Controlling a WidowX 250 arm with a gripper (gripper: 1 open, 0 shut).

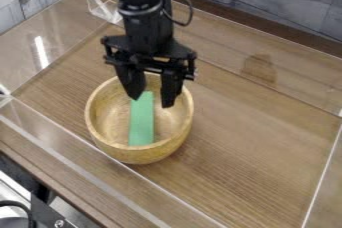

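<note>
A round yellow bowl (168, 134) sits on the wooden table, with a green oblong object (140, 122) inside it. My dark gripper (142, 88) hangs from the top of the view over the back of the bowl, its fingers pointing down. Whether anything is between the fingers is hard to tell.
The wooden table (254, 132) is clear to the right and at the left. A small clear or white item (104, 4) lies at the back left. Dark cables run at the bottom left corner.
</note>
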